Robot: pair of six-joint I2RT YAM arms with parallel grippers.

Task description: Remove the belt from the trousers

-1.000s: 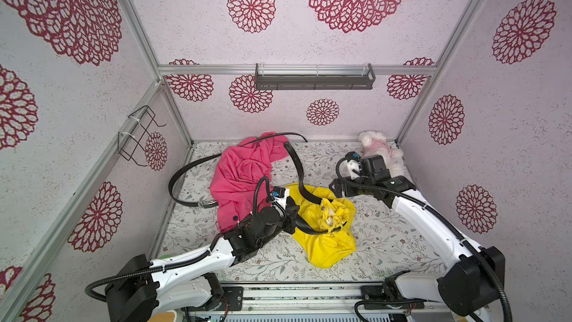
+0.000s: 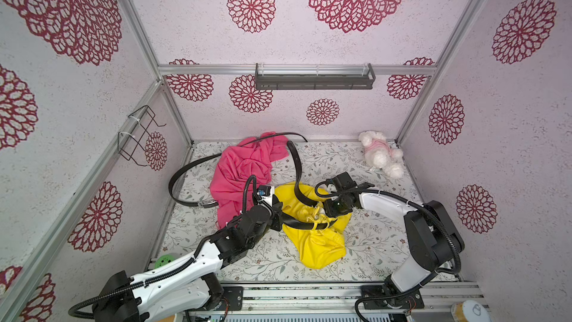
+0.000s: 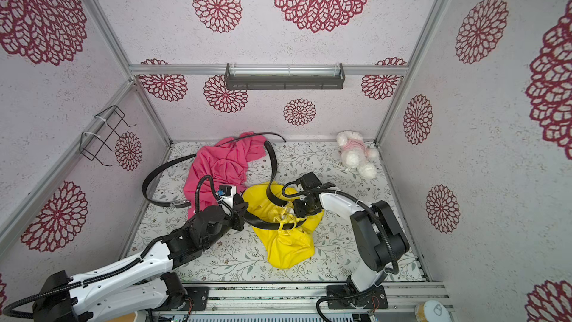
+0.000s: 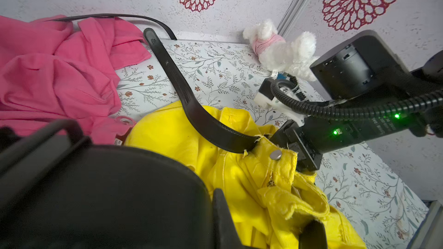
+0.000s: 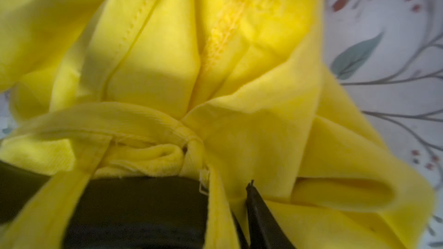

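The yellow trousers (image 2: 321, 250) lie bunched mid-table. A black belt (image 2: 302, 225) runs through their loops; its free tail (image 4: 184, 92) reaches toward the back wall. At the trousers' left side my left gripper (image 2: 280, 217) is shut at the belt, which stretches from it toward the waistband. Its own black body hides the grip in the left wrist view. My right gripper (image 2: 328, 210) is shut on yellow cloth at the waistband, close to a loop (image 5: 217, 221) with the belt passing under it; much of that grip falls below the frame.
Pink clothing (image 2: 244, 173) lies at the back left, with a second black strap with a buckle (image 2: 208, 204) looping around it. A white plush toy (image 2: 381, 153) sits at the back right. Table at front right is clear.
My right gripper has come down and left from above the table onto the trousers. The left gripper has shifted left, the belt's near section following it, and the trousers have moved slightly left.
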